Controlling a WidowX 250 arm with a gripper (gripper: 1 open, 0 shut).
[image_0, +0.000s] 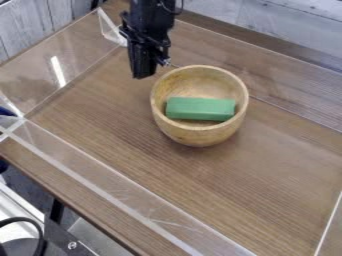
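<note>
A dark robot gripper (142, 64) hangs at the top middle of the camera view, above the bare wooden surface, left of and behind a round tan bowl (181, 82). It is shut, with nothing visible between its fingers. A green block (198, 110) lies inside the bowl, toward its front.
The wooden table (187, 200) is clear in front of the bowl and to its right. Dark cables run at the lower left corner, beside the table's left edge.
</note>
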